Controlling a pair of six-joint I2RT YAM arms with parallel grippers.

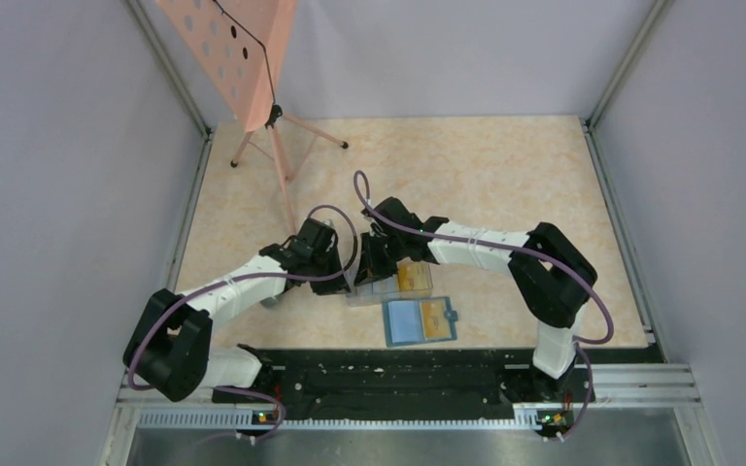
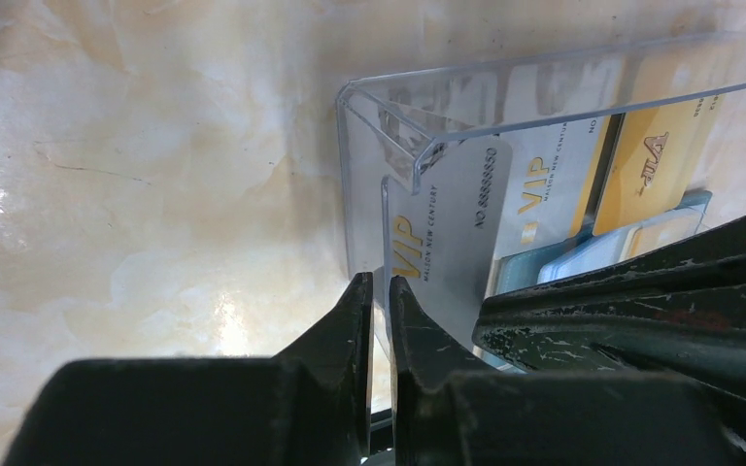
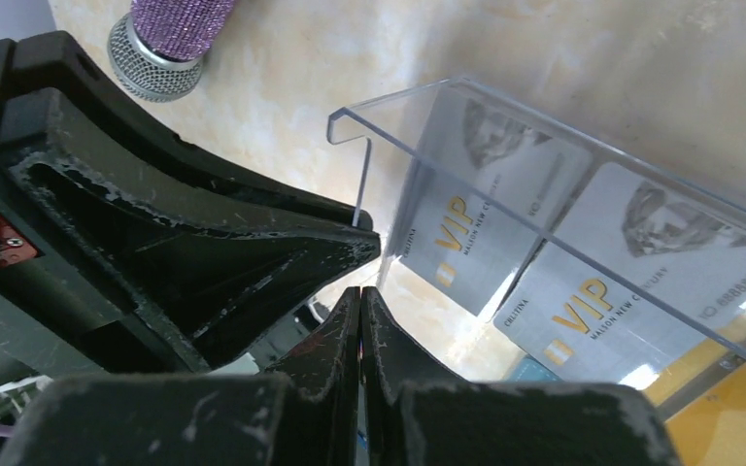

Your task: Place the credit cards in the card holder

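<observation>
My left gripper is shut on the left edge of the clear box (image 2: 343, 165). Inside that box lie silver VIP cards, one nearest the gripped end (image 2: 452, 233) and another beside it (image 3: 641, 228), with a gold card (image 2: 656, 146) further right. The right gripper is shut, nothing seen between its fingertips; it sits close to the left gripper at the box's left end, near the first silver card (image 3: 491, 184). In the top view the blue card holder (image 1: 453, 316) lies in front of the box, a pale panel on its left and a gold one on its right.
A microphone (image 3: 160, 58) with a purple glittery handle lies left of the box. A pink stand (image 1: 277, 155) rises at the back left. The table's right side and back (image 1: 505, 165) are otherwise clear. Both arms crowd together over the box.
</observation>
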